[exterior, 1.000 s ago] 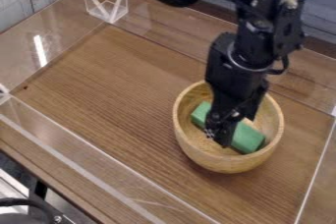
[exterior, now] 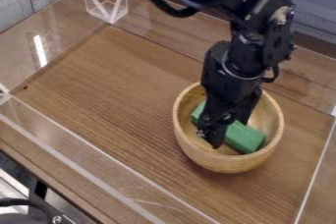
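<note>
A round wooden bowl (exterior: pixel 192 141) sits at the right of the table, holding a green block (exterior: pixel 242 138). My black gripper (exterior: pixel 213 120) reaches down into the bowl from above, its fingers over the left part of the block. The gripper hides part of the block, and I cannot tell whether the fingers touch it or how far apart they are.
The wooden table (exterior: pixel 92 90) is clear to the left of the bowl. A clear plastic object (exterior: pixel 108 2) stands at the back left, near the table's edge.
The arm and gripper have shifted slightly to the left over the bowl. The block remains in the bowl.
</note>
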